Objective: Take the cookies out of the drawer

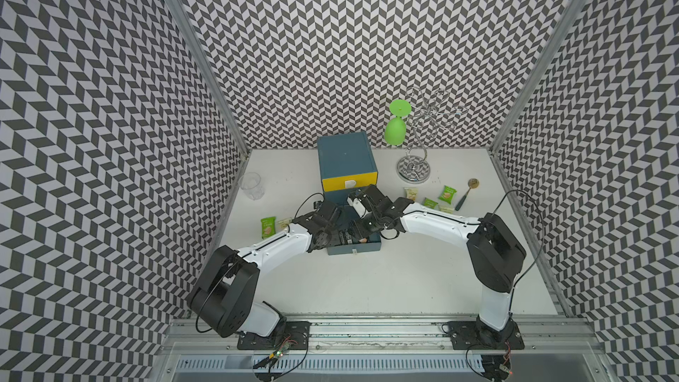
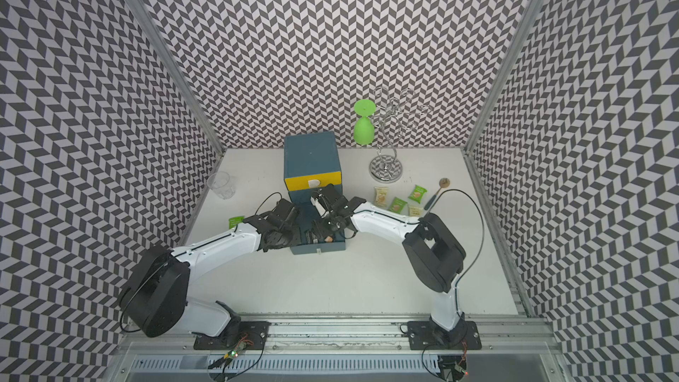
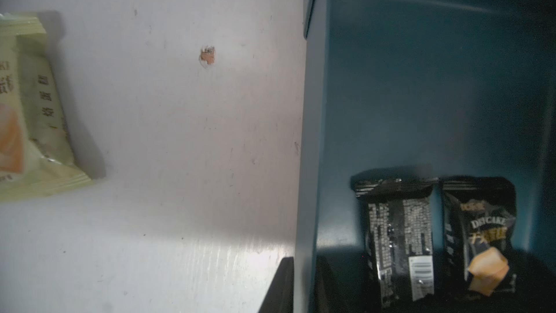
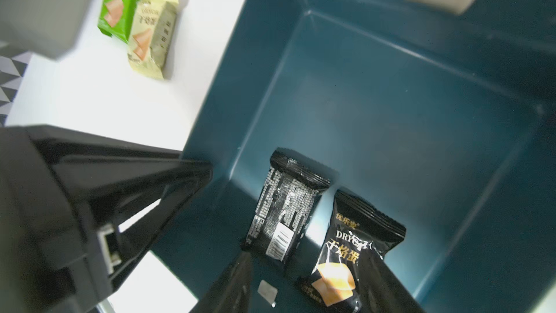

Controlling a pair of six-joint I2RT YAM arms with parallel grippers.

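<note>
The open drawer (image 1: 360,247) juts from the front of the blue and yellow box (image 1: 343,155). Two black cookie packs, one (image 3: 399,243) barcode side up, the other (image 3: 477,237) label up, lie side by side in it. My left gripper is at the drawer's left wall, fingertips straddling that wall, apart and holding nothing visible. My right gripper is over the drawer with fingers parted just above the packs, open. The left gripper also shows at the left of the right wrist view.
Green and cream packs (image 2: 397,205) lie right of the box, others (image 1: 268,226) to the left. A glass (image 1: 251,184), a metal stand (image 1: 413,168) with a green cup (image 1: 394,131), and a brush (image 1: 463,198) stand or lie around. The front table area is clear.
</note>
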